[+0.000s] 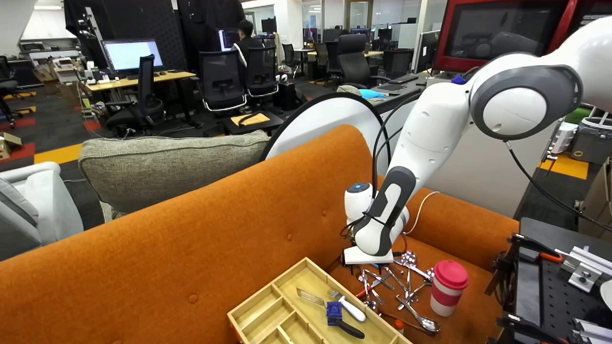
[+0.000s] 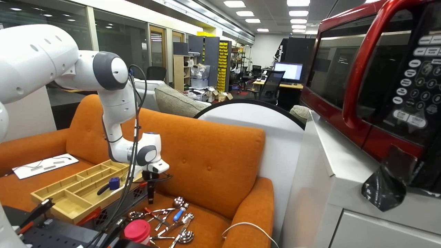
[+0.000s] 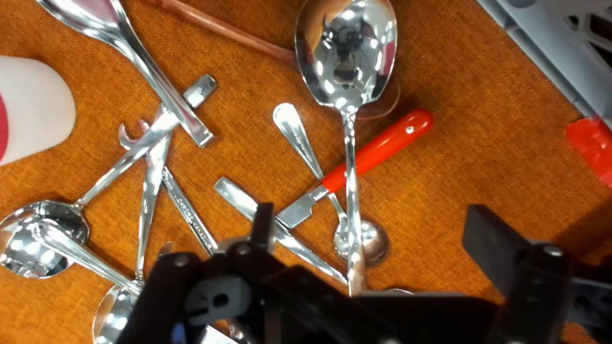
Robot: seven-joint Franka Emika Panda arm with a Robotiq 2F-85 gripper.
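Observation:
Above the loose cutlery, my gripper stands open with nothing held between its fingers. A large shiny spoon (image 3: 347, 51) lies with its handle running down between the fingertips in the wrist view. Its handle crosses a red-handled knife (image 3: 381, 146) and passes by a small round-bowled spoon (image 3: 295, 129). More spoons, including a ladle-like one (image 3: 43, 238), overlap on the left. The lower ends of several utensils are hidden behind the gripper. Beside the pile, the wooden tray (image 1: 307, 263) holds a white-handled fork (image 1: 350, 307) and a black-handled tool with a blue block (image 1: 334, 313).
A red-lidded cup (image 1: 449, 288) stands on the orange sofa seat near the cutlery. The sofa backrest (image 2: 206, 144) rises close behind the gripper. A black bench with clamps (image 1: 551, 286) borders the seat. Bare seat shows right of the red handle in the wrist view.

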